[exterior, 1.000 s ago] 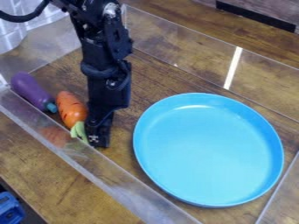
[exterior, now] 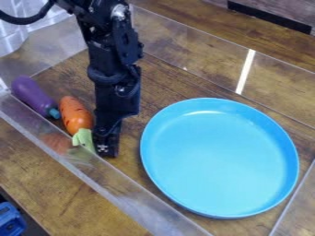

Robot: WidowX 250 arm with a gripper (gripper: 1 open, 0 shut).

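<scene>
The black gripper (exterior: pixel 103 138) hangs low at the left of centre, its tip down by the pale green top of an orange carrot (exterior: pixel 75 114). The carrot lies just left of the fingers, touching or very close. Whether the fingers are open or shut cannot be made out. Left of the carrot lies a purple eggplant (exterior: pixel 32 94). A large light blue plate (exterior: pixel 219 157) sits to the right of the gripper.
Clear plastic walls edge the wooden surface (exterior: pixel 185 74), one running diagonally just below the vegetables. The wood behind the plate is free. A blue object (exterior: pixel 7 221) shows at the bottom left corner.
</scene>
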